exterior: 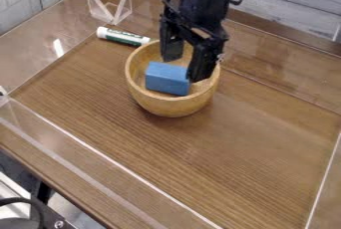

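A blue block (167, 80) rests inside a wooden bowl (170, 104) near the upper middle of the table. My black gripper (184, 54) hangs over the bowl, open, its fingers spread above and around the back of the block.
A white cylindrical object with a dark green label (123, 36) lies left behind the bowl. Clear plastic pieces (110, 10) stand at the back left. The wooden table (170, 168) is clear in front and to the right. A dark cable runs at the lower left.
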